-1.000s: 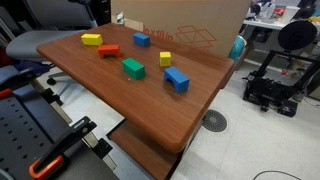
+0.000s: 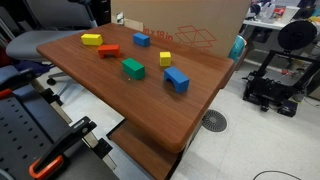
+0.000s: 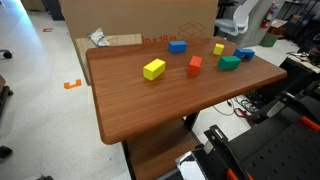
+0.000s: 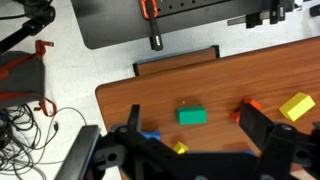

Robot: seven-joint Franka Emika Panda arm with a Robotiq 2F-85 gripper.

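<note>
Several coloured blocks lie spread on the brown wooden table [image 2: 130, 95]. A green block [image 4: 191, 115] shows in the gap between my fingers in the wrist view, on the tabletop beyond them. My gripper is open, its two dark fingers wide apart with nothing held. To the right are a red block [image 4: 247, 108] and a yellow block [image 4: 297, 106]. A small yellow block [image 2: 165, 59] and a blue block [image 2: 176, 79] lie near the table's right part in exterior view 1. Another blue block [image 3: 177, 46] sits at the back edge. Neither exterior view shows my gripper clearly.
A large cardboard panel [image 2: 190, 25] stands along the back edge of the table. Loose cables [image 4: 30, 125] lie on the floor beside it. Bare tabletop [image 3: 125, 105] takes up the end near the large yellow block [image 3: 154, 69].
</note>
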